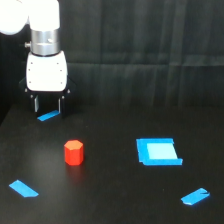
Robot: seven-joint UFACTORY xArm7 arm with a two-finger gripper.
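At the back left, my gripper (48,105) hangs pointing down beneath the white arm (46,72). Its dark fingers appear spread apart, and nothing shows between them. A red block with a hexagon-like outline (74,153) rests on the black table, nearer the camera and a little right of the gripper, well apart from it. To the right lies a pale square framed in blue tape (160,151), with nothing on it.
Strips of blue tape mark the table: one just below the gripper (48,116), one at the front left (23,188), one at the front right (195,196). A black curtain (140,50) closes off the back. Between block and square the table is clear.
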